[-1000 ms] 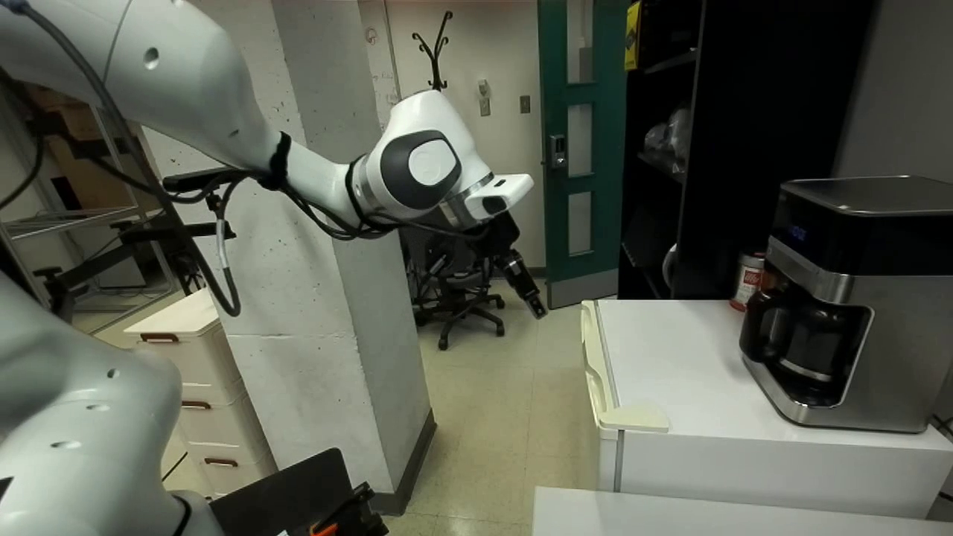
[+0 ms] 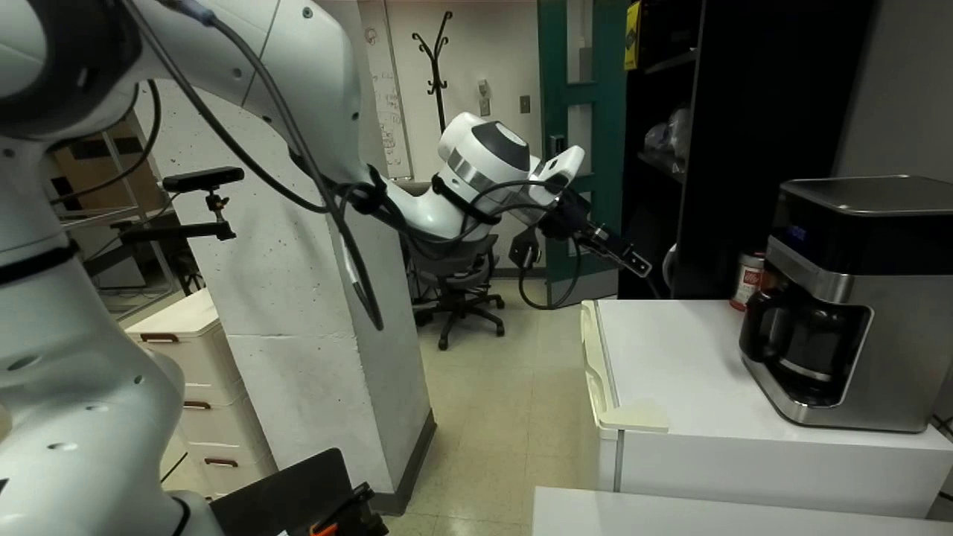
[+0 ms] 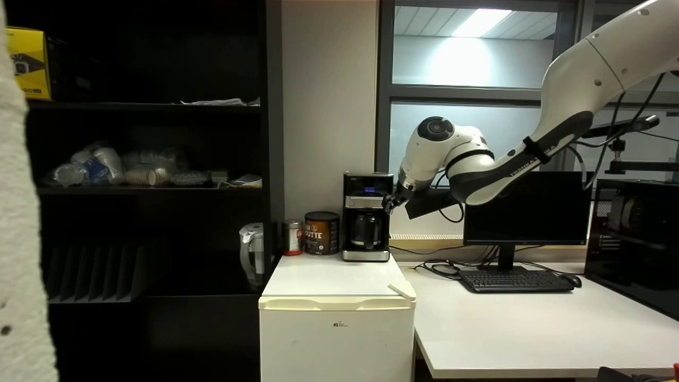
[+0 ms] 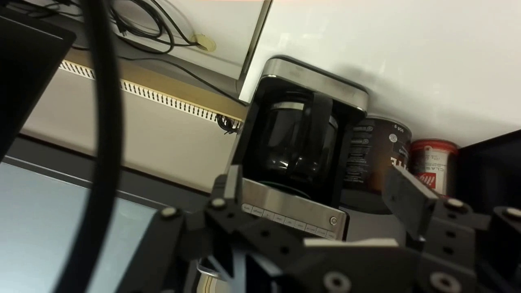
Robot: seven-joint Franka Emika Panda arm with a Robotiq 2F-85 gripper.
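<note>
My gripper is open, its two fingers well apart and nothing between them. In exterior view 1 the gripper (image 2: 636, 259) hangs in the air left of the coffee maker (image 2: 880, 339) and apart from it. The wrist view looks toward the front of the steel-and-black coffee maker (image 4: 283, 212), seen upside down. Inside it sits the dark glass carafe (image 4: 283, 136), its black handle (image 4: 315, 132) facing me. Exterior view 2 shows the carafe (image 3: 367, 230) in the machine, below a lit blue display.
A brown coffee can (image 3: 322, 233) and a red-and-silver tin (image 3: 293, 237) stand beside the machine on the white fridge (image 3: 337, 344). Black shelves (image 3: 273, 127) rise on one side. A monitor (image 3: 534, 213) and keyboard (image 3: 515, 279) occupy the desk. The fridge top's front is clear.
The arm has reached forward toward the fridge and coffee maker. My gripper has risen and moved right in exterior view 1, with the wrist turned. The coffee maker has not moved.
</note>
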